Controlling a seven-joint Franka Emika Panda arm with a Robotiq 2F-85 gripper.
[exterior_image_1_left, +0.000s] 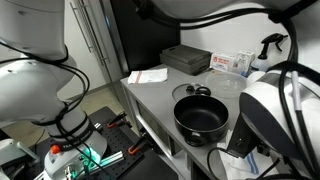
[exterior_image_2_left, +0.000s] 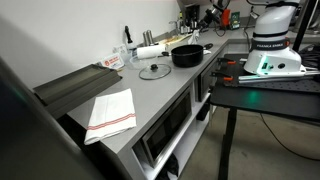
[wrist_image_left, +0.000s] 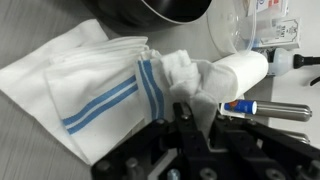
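Observation:
In the wrist view, a white towel with blue stripes (wrist_image_left: 98, 100) lies partly spread on the counter. Part of it rises in a bunched fold, and my gripper is shut on that fold. Cloth covers the fingertips, so their exact hold is hidden. Exterior view 1 shows only some of this towel (exterior_image_1_left: 242, 168) at the lower right, beside and under the dark gripper body, with the white arm covering the rest. A second white cloth (exterior_image_2_left: 111, 113) lies flat at the near end of the counter in exterior view 2.
A black pot (exterior_image_1_left: 201, 118) stands close beside the striped towel. Behind it are a glass lid (exterior_image_1_left: 188, 90) and a clear bowl (exterior_image_1_left: 222, 82). Bottles and metal cylinders (wrist_image_left: 285, 110) stand near the gripper's right side. Grey counter (exterior_image_1_left: 155, 98) left of the pot has a white cloth and a glass lid on it.

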